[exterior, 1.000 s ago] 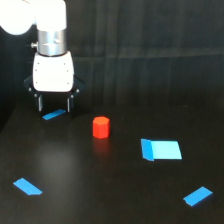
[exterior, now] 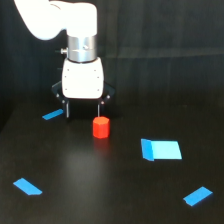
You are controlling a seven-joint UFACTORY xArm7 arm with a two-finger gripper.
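Note:
A small red block (exterior: 101, 128) with an angular outline stands on the dark table, a little below the middle of the camera view. My white gripper (exterior: 83, 111) points down, up and to the left of the block. Its two thin fingers are spread wide, and only empty space shows between them. In the picture, the right fingertip (exterior: 99, 110) comes close to the block's top; I cannot tell whether they touch or how far apart they are in depth.
On the right lies a light-blue square (exterior: 167, 150) with a bluer strip (exterior: 147, 150) along its left side. Blue tape marks the table at lower left (exterior: 27, 187), lower right (exterior: 198, 196) and just left of the gripper's left finger. The front middle is clear.
The arm and gripper have moved right and slightly lower in the picture, towards the red block. Its fingers remain apart, and the block has not visibly moved.

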